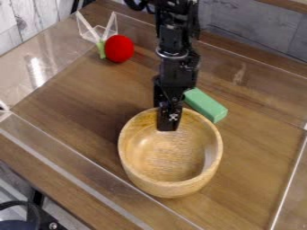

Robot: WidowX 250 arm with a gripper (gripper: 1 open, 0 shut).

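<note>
My black gripper [167, 109] reaches down from the top of the view to the far rim of a large wooden bowl [170, 172] in the lower middle. Its fingertips are at or just over that rim; whether they are open or shut is hard to tell. A green block [206, 106] lies just behind the bowl, to the right of the gripper.
A red ball [118, 48] sits at the back left beside a white wire-like object [97, 33]. The wooden table [66, 108] is otherwise clear on the left and right. Dark cables show at the lower left corner.
</note>
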